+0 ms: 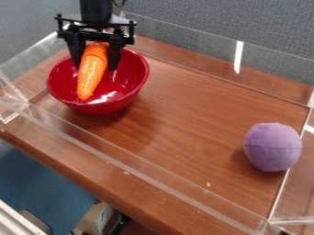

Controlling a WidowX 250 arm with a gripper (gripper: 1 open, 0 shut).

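My black gripper is at the upper left, over a red bowl, holding an orange carrot between its fingers. The carrot hangs at a steep slant inside the bowl's outline, its lower tip toward the front of the bowl. Whether it rests on the bowl's bottom is hard to tell.
A purple ball sits at the right on the wooden table. Clear low walls edge the tabletop. The middle of the table is free.
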